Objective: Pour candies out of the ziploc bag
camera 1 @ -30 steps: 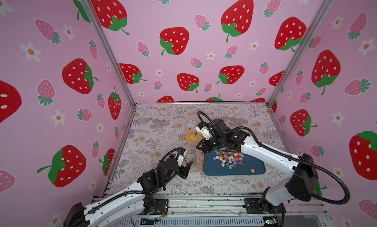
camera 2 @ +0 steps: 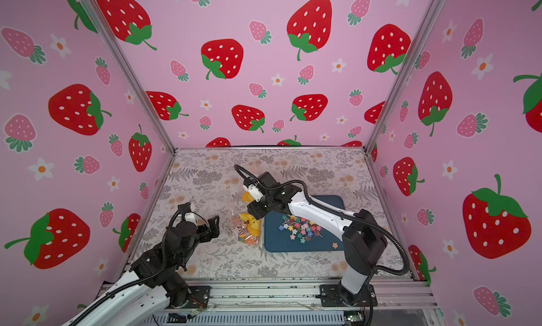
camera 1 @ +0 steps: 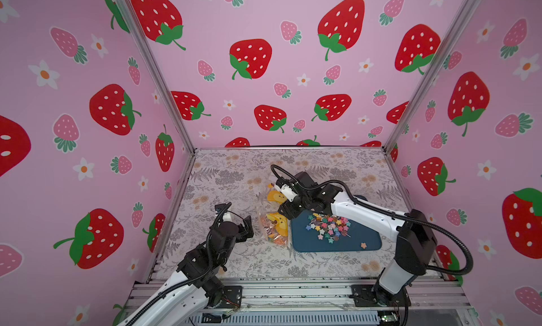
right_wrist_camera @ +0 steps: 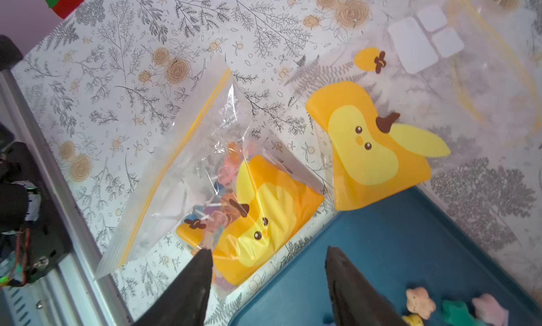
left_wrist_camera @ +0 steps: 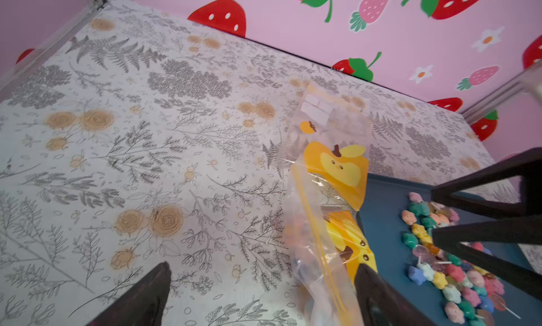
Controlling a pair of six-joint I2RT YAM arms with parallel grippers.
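A clear ziploc bag (right_wrist_camera: 248, 213) with a yellow pear print and a yellow seal strip lies on the table, candies showing inside it. It is just left of the blue tray (camera 1: 338, 248). My right gripper stands open above the bag and the tray's left edge, nothing between its fingers. Left of the bag is my left gripper, also open and empty, its fingers (left_wrist_camera: 135, 297) wide apart. The right gripper's dark fingers (left_wrist_camera: 502, 230) show at the right of the left wrist view. Star-shaped and other small candies (camera 1: 330, 227) are in the tray.
A second pear-print bag (right_wrist_camera: 369, 151) lies flat behind the first, with no candies visible in it. Bare patterned table (camera 1: 220, 185) stretches out at the back left. Pink strawberry walls close in the back and sides.
A second ago the candy bag stood more upright at my right gripper; now it lies flatter. My left gripper has pulled back to the left. The right gripper has shifted slightly left.
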